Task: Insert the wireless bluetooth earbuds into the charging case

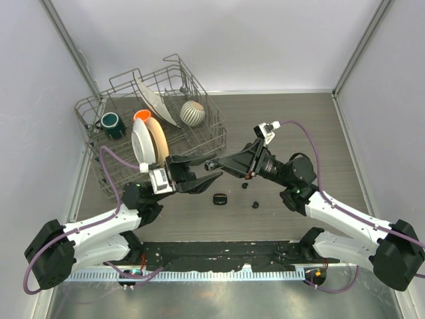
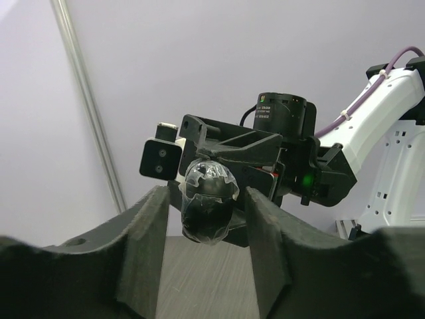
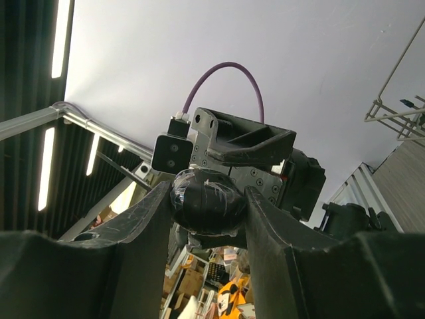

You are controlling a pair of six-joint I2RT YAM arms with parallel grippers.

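Note:
A dark rounded object in crinkled clear wrap (image 2: 209,199) hangs in the air between the two grippers, held at my right gripper's fingertips (image 3: 207,203), which are shut on it. My left gripper is part open, its fingertips either side of that object in its wrist view and slightly apart from it in the top view. On the table below lie the black case (image 1: 220,199) and two small black earbuds, one (image 1: 245,185) right of the case and the other (image 1: 255,205) farther right.
A wire dish rack (image 1: 212,139) with plates, mugs and a striped cup fills the back left. The table (image 1: 299,113) is clear at the back right. Pale walls enclose the sides and back.

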